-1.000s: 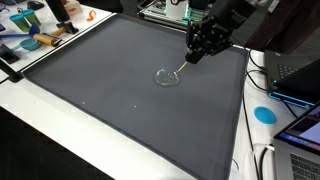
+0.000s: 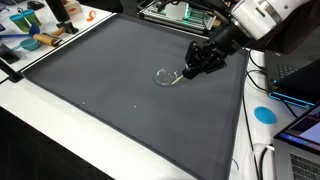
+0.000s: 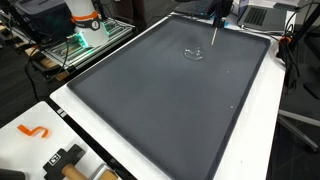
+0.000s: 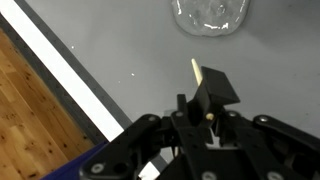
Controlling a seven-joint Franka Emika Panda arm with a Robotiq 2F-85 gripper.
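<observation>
A thin pale stick (image 4: 198,73) points out from my gripper, which is shut on it. Dark material surrounds the stick at the fingers, so how it sits there is partly hidden. Near the top of the wrist view lies a clear round dish (image 4: 210,14), cut off by the frame edge. In exterior view 1 the stick (image 2: 178,80) slants down at the right side of the dish (image 2: 164,77); whether it touches the dish or the surface I cannot tell. Exterior view 2 shows the stick (image 3: 214,37) beside the dish (image 3: 194,54).
The grey board (image 2: 110,85) is mostly bare, with wide free room left of the dish. A blue round lid (image 2: 265,115) and a laptop (image 2: 295,160) are to the right. Tools, including a green-handled one (image 2: 28,44), lie at the far left.
My gripper has come down with the stick, whose tip now stands lower, near the dish's right rim. More of the fingers shows in exterior view 1. The dish has stayed in place.
</observation>
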